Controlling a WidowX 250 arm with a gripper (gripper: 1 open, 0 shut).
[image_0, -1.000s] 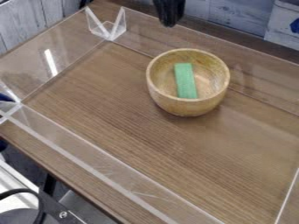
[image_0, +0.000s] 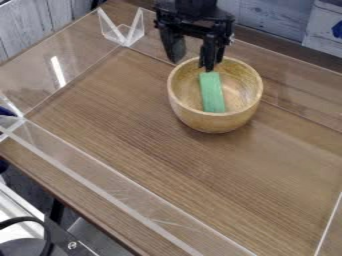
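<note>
A green oblong item (image_0: 211, 92) lies inside a round cream bowl (image_0: 195, 114) on the wooden table. My dark gripper (image_0: 190, 52) has come down from the top of the view and hangs open over the bowl's back rim, above and behind the green item. I cannot tell whether its fingers touch the rim.
The table (image_0: 147, 170) is bare in front and to the right. A white wire-like or clear object (image_0: 122, 27) stands at the back left. A black cable with white parts (image_0: 30, 236) is at the lower left corner, and a pale surface (image_0: 321, 25) borders the back right.
My gripper has moved down into view from the top edge toward the bowl. The bowl and green item have not visibly moved.
</note>
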